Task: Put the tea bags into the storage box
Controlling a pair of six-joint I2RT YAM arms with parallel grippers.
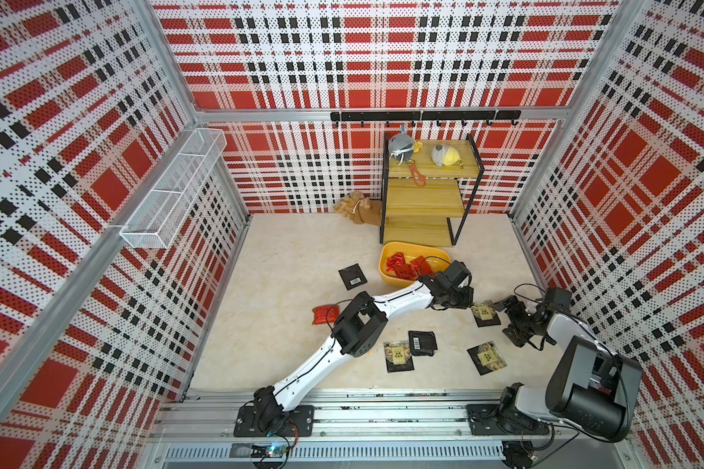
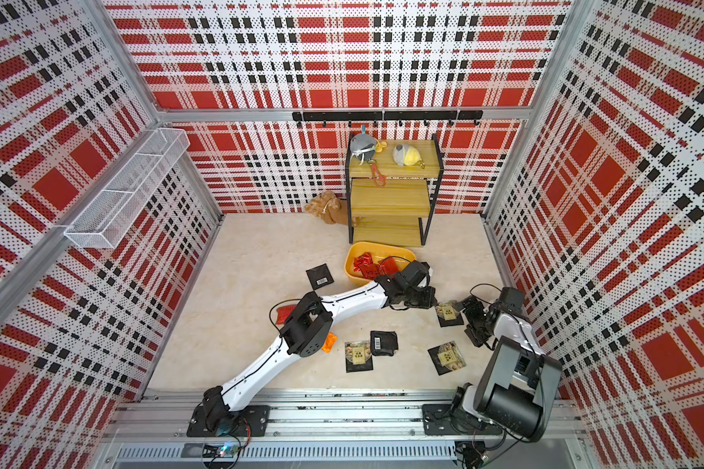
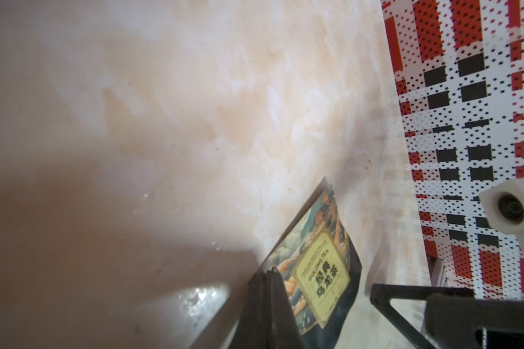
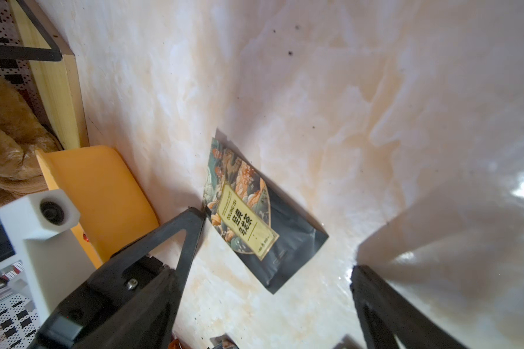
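Observation:
An oolong tea bag (image 4: 247, 218) lies face up on the table at the right, between my two grippers. My left gripper is shut, its tips right at the packet's edge; nothing clearly shows between them. From the other side my right gripper faces the same packet, fingers parted and empty. More dark packets rest on the table: one tea bag (image 1: 489, 358) near the front right, another tea bag (image 1: 399, 355) nearer the middle beside a face-down packet (image 1: 423, 343). The yellow storage box (image 1: 385, 264) holds red packets and stands behind my left forearm.
Another face-down black packet (image 1: 352, 276) lies left of the box. A red packet (image 1: 325, 314) and an orange one (image 2: 329, 342) lie near the left arm. A wooden shelf (image 1: 424, 199) with plush toys stands behind. The table's left side is clear.

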